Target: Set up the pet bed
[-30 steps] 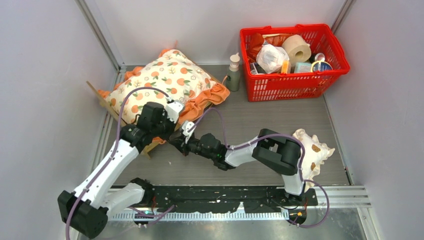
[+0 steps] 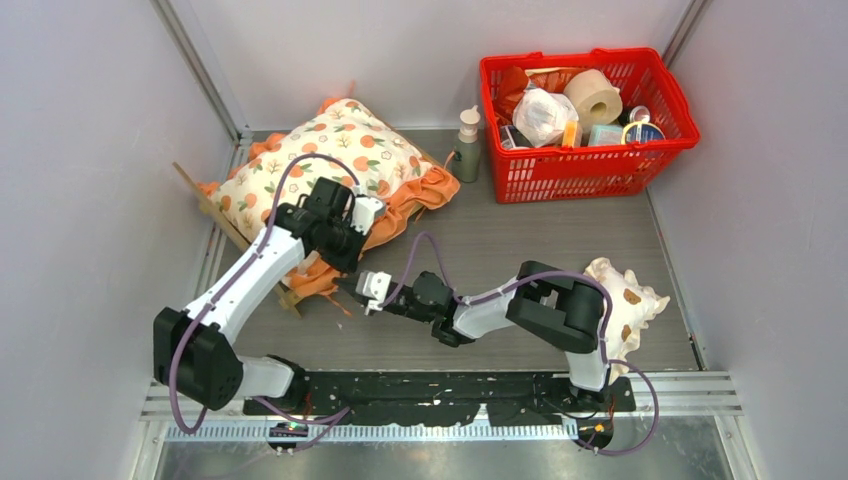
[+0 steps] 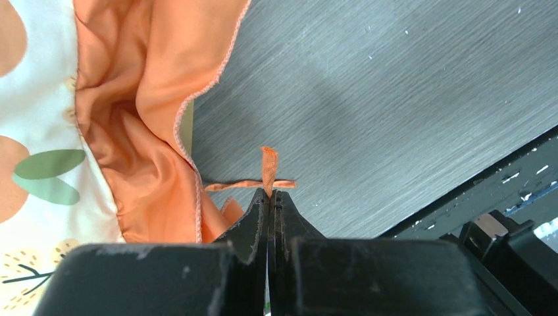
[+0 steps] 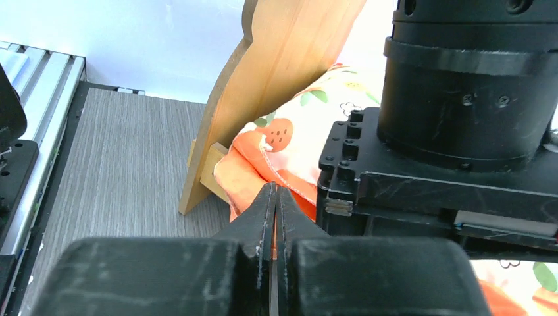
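Note:
The cushion (image 2: 320,160), white with oranges and an orange ruffle (image 3: 151,79), lies askew on the wooden bed frame (image 4: 230,112). My left gripper (image 2: 350,262) is over its front corner, shut on a thin orange tie (image 3: 268,164) that sticks up from its fingertips (image 3: 270,197); another strip lies beyond on the floor. My right gripper (image 2: 340,284) is low beside that corner, shut, with orange fabric (image 4: 247,181) at its fingertips (image 4: 275,191); how much is between them is hard to see. The left gripper's housing fills much of the right wrist view.
A green pump bottle (image 2: 467,160) and a full red basket (image 2: 570,178) stand at the back. A small cream pillow (image 2: 625,310) lies at the right, partly behind my right arm. The middle floor is clear.
My left arm has moved towards the back and right, its wrist rising in the top view. My right gripper has shifted slightly towards the front, away from the left one.

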